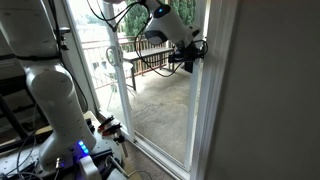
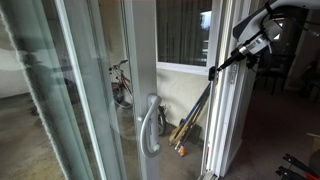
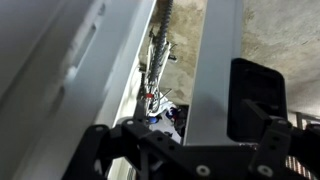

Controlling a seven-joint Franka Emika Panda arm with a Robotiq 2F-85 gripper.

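A tall white door post stands to the right of the doorway. High up beside it is my gripper, at the end of the reaching white arm. In the second exterior view, the gripper is near the post's upper part. Its dark fingers are spread apart at the bottom of the wrist view, so the gripper looks open. A pale grey strip and a black rounded plate lie beyond them. Whether the fingers touch these cannot be made out.
A sliding glass door with a white handle stands left of the opening. Long-handled tools lean outside, and a bicycle is farther off. Bare wall fills the right side. The concrete floor outside is mostly clear.
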